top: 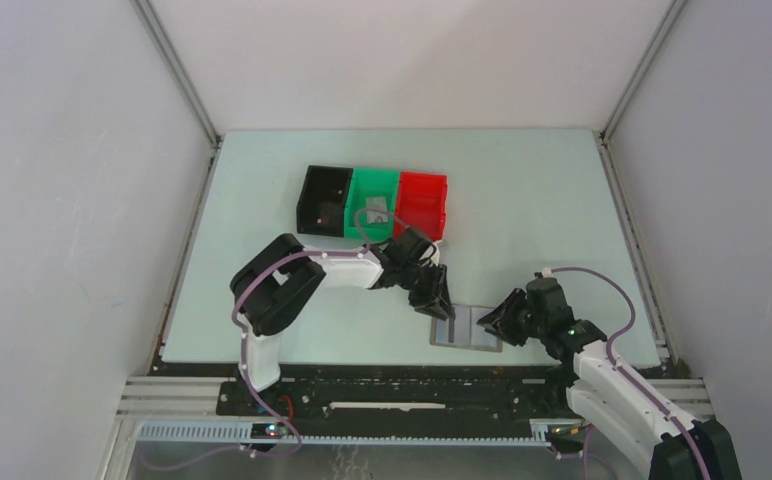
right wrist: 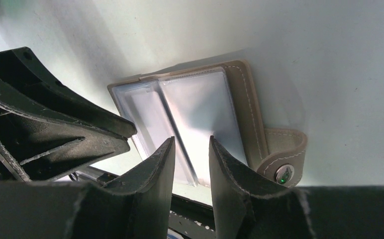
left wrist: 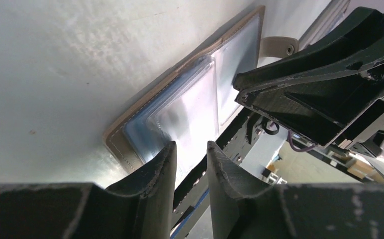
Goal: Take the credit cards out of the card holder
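The brown card holder (top: 465, 342) lies unfolded near the table's front edge, its clear sleeves facing up. A strap with a metal snap (right wrist: 284, 174) sticks out from its right side. No card can be made out for certain inside the clear sleeves (left wrist: 190, 114). Over the holder's left part hovers my left gripper, open, a gap between its fingertips and nothing in it. My right gripper is open and empty above the right-hand sleeve (right wrist: 207, 112). Whether either gripper's tips touch the plastic, I cannot tell.
Behind the left arm stand a black bin (top: 324, 171), a green bin (top: 364, 175) with a greyish card (top: 376, 209) inside, and a red bin (top: 422, 179). The two grippers are close together over the holder. The table (top: 532, 190) is clear at the back right.
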